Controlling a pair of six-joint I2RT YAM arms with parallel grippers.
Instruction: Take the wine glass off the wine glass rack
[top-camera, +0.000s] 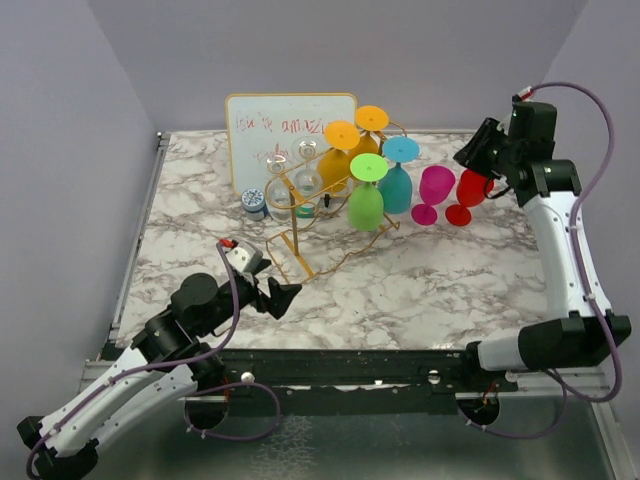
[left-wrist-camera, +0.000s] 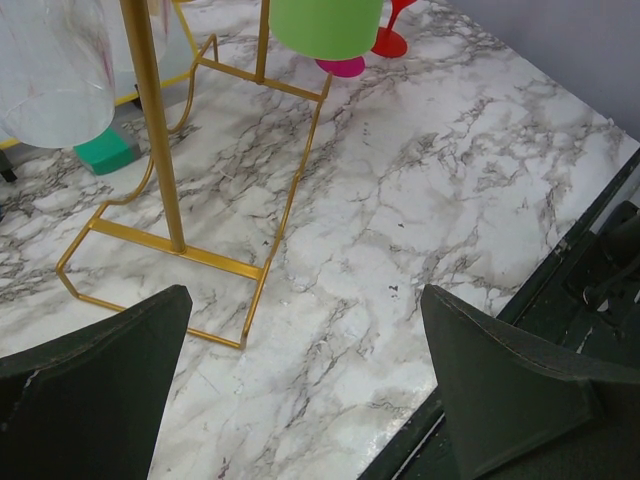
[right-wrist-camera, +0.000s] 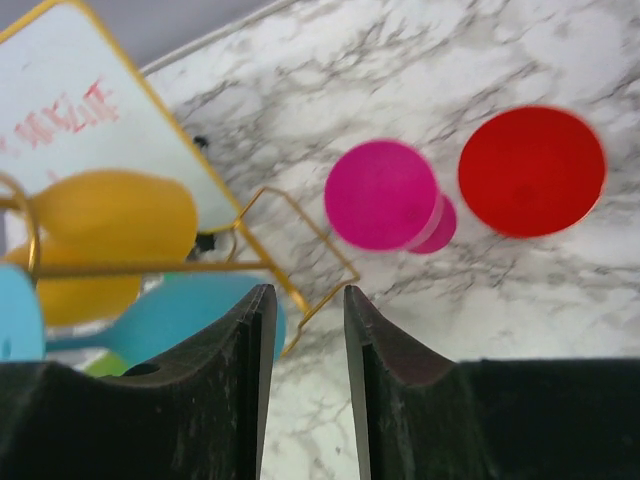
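Observation:
The gold wire wine glass rack (top-camera: 295, 232) stands mid-table in the top view. Upside down on it hang clear glasses (top-camera: 309, 181), two orange ones (top-camera: 333, 171), a green one (top-camera: 365, 206) and a blue one (top-camera: 397, 190). A magenta glass (top-camera: 436, 186) and a red glass (top-camera: 473, 189) stand upright to its right. My right gripper is slightly open and empty, above and behind the red glass in the top view; the blue glass (right-wrist-camera: 180, 318) appears left of its fingers. In front of the rack, my left gripper is wide open and empty.
A whiteboard (top-camera: 260, 120) with red writing leans at the back. Left of the rack is a blue-and-white round container (top-camera: 254, 202); a green block (left-wrist-camera: 105, 150) lies beneath the clear glasses. Bare marble tabletop (top-camera: 430, 290) spreads in front of the standing glasses.

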